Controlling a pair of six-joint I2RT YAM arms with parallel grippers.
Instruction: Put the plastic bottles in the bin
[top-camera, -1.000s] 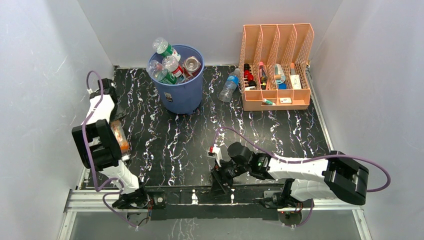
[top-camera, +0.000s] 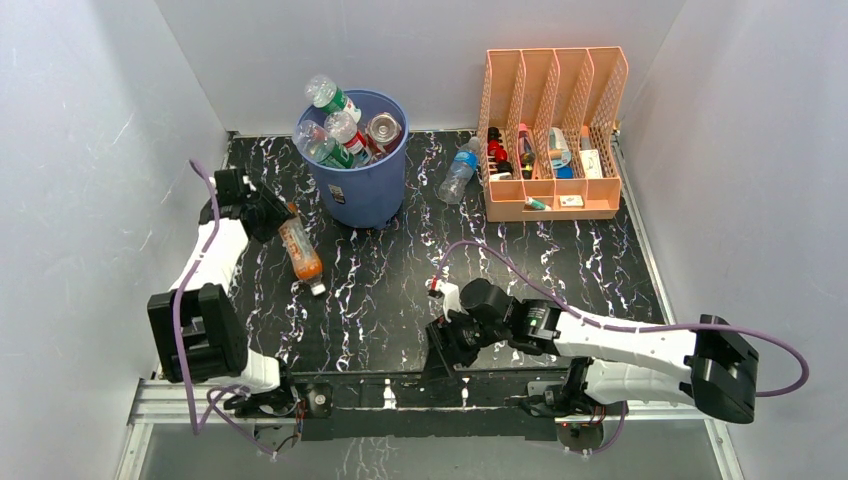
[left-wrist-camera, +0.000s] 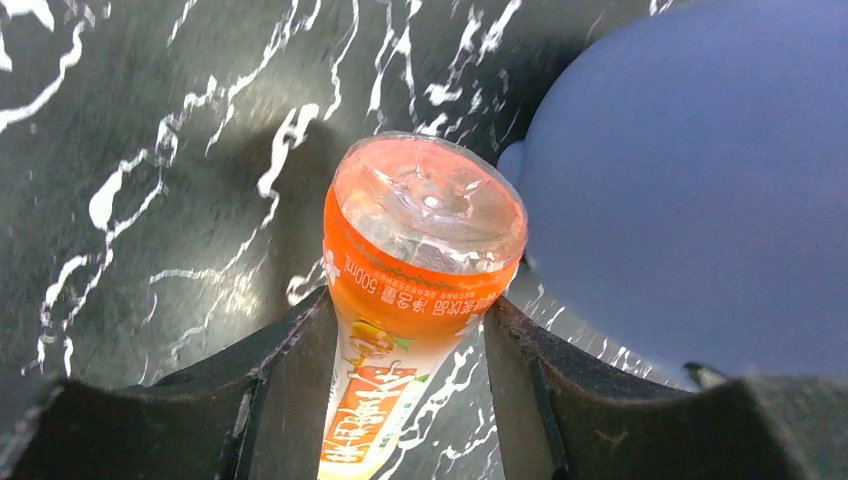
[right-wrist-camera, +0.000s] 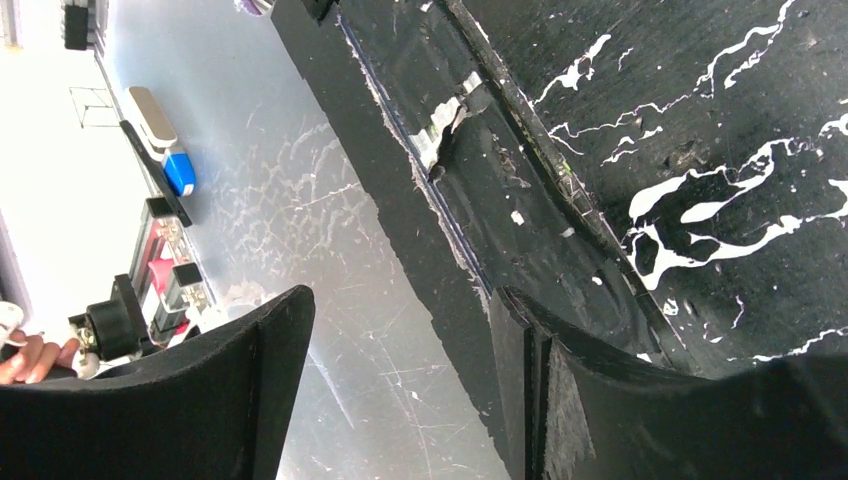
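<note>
An orange-labelled plastic bottle (top-camera: 302, 250) hangs at the left, beside the blue bin (top-camera: 356, 193), with my left gripper shut on its bottom end. The bin holds several clear bottles (top-camera: 327, 146) and what looks like a can. Another clear bottle with a blue label (top-camera: 459, 172) lies right of the bin. My right gripper is at the front edge of the table, fingers apart, with nothing between them.
A pink compartment organiser (top-camera: 551, 200) with small items stands at the back right. The middle of the black marbled table (top-camera: 360, 290) is clear. Walls close in the left, back and right.
My left gripper has carried the orange bottle rightward from the left wall toward the bin. The right arm has shifted slightly to the right.
</note>
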